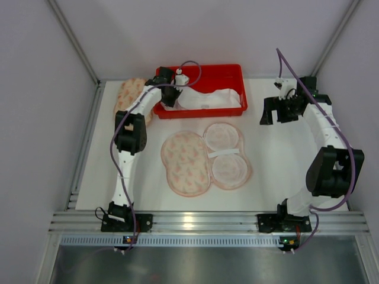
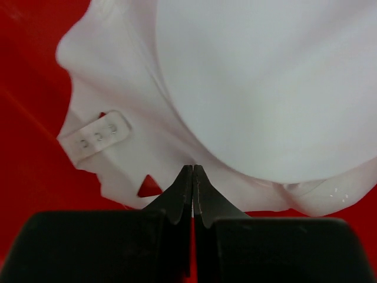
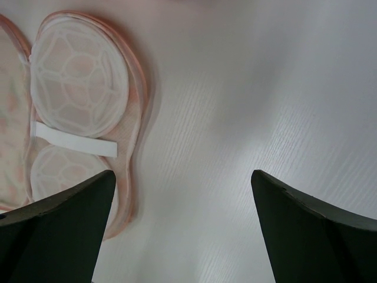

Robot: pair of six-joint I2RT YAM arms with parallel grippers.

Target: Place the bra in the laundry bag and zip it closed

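A white bra [image 1: 210,99] lies in the red bin [image 1: 225,74]; in the left wrist view its fabric [image 2: 247,88] and hook strip [image 2: 94,135] show up close. My left gripper [image 1: 173,94] is over the bin's left part, shut [image 2: 192,168], just above or at the fabric, with nothing seen between its fingers. The open peach laundry bag [image 1: 186,165] lies on the table, its mesh cups [image 3: 79,76] showing on the right half. My right gripper [image 1: 273,115] stands open above the table's right part, empty.
Another peach patterned piece [image 1: 127,94] lies at the back left, partly under the left arm. The table's right part and front are clear.
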